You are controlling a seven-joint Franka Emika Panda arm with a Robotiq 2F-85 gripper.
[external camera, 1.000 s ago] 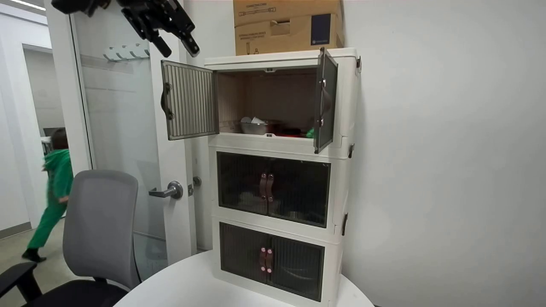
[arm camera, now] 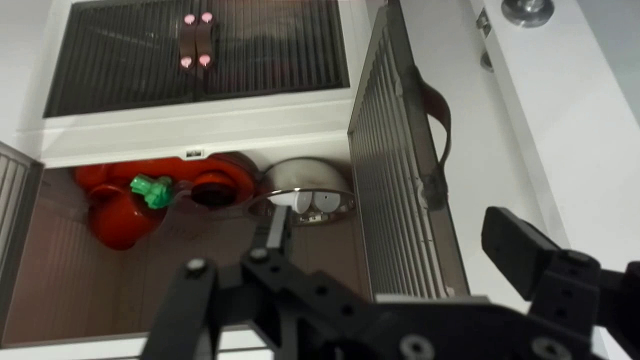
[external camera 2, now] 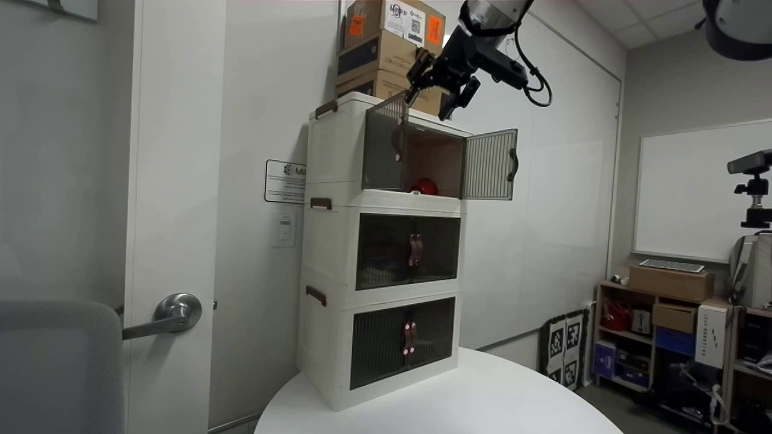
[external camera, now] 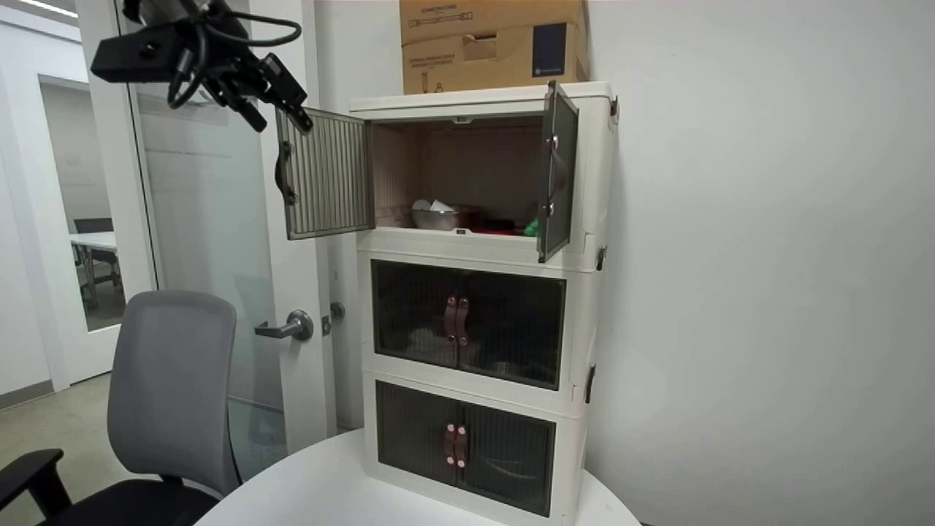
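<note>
My gripper (external camera: 281, 123) is open, its two fingers spread wide near the upper outer corner of the cabinet's left door (external camera: 329, 175). In exterior view 2 the gripper (external camera 2: 428, 107) hangs beside the top of that door. The wrist view shows the ribbed door (arm camera: 393, 162) and its brown handle (arm camera: 439, 117) in line with the gap between the fingers; whether they touch cannot be told. Across the opening, the right door (external camera: 559, 171) also stands swung out. Inside the top compartment are a metal bowl (arm camera: 306, 177) with white items, red items (arm camera: 123, 219) and a green piece (arm camera: 153, 191).
Two lower compartments have closed dark doors (external camera: 469, 323). The cabinet stands on a round white table (external camera 2: 499, 390). Cardboard boxes (external camera: 493, 52) sit on top, near the arm. A grey chair (external camera: 175, 377) and a room door with a lever handle (external camera: 285, 328) are to the left.
My gripper has come down and slightly left in exterior view 1, from above the left door to its upper corner. The doors have not moved. A person in green is gone from the background.
</note>
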